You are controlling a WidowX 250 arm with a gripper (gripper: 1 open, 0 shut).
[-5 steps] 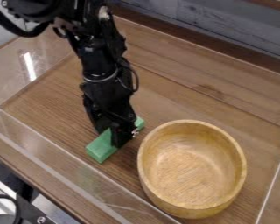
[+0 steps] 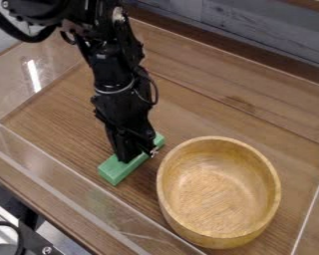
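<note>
A green rectangular block (image 2: 120, 169) lies on the wooden table, left of a large round light-brown wooden bowl (image 2: 218, 194). The black gripper (image 2: 133, 147) reaches down over the upper part of the block, its tips close to the block's top. It looks shut, with nothing visible held between the fingers; whether it touches the block is hard to tell.
The bowl takes up the front right of the table. Bare wood (image 2: 229, 90) stretches behind and to the right, up to a grey panel at the back. A clear plastic edge runs along the front left.
The gripper has closed, uncovering more of the green block. The block and bowl stay where they were.
</note>
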